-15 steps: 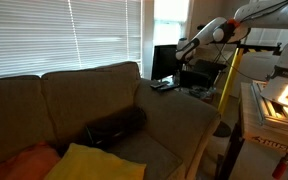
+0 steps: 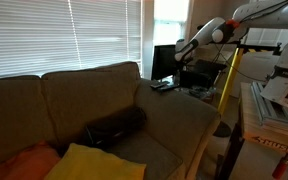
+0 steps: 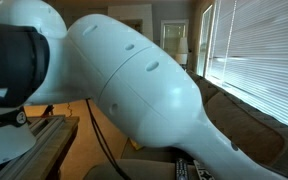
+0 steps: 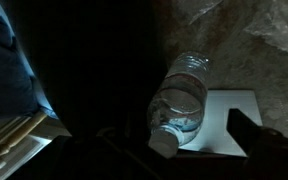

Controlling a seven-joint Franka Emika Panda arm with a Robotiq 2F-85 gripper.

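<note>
A clear plastic bottle (image 4: 181,97) with a white cap (image 4: 164,142) shows in the middle of the wrist view. Its cap points toward the bottom of that picture. My gripper is open, with one dark finger (image 4: 246,132) to the right of the bottle and the other at its lower left. The cap end appears between the fingers; whether either touches it I cannot tell. From exterior view 1 the gripper (image 2: 180,54) is small and dark at the far end of the arm. In exterior view 2 the white arm hides the gripper.
Beside the bottle lies a flat white object (image 4: 220,116), and crumpled clear plastic (image 4: 282,25) is at the upper right. A dark screen-like panel (image 2: 164,62) stands near the gripper. The brown couch (image 2: 79,105) and yellow pole (image 2: 232,75) are closer to the camera.
Over the last second the far end of the arm has come down slightly in exterior view 1. The couch and the things on it have stayed put.
</note>
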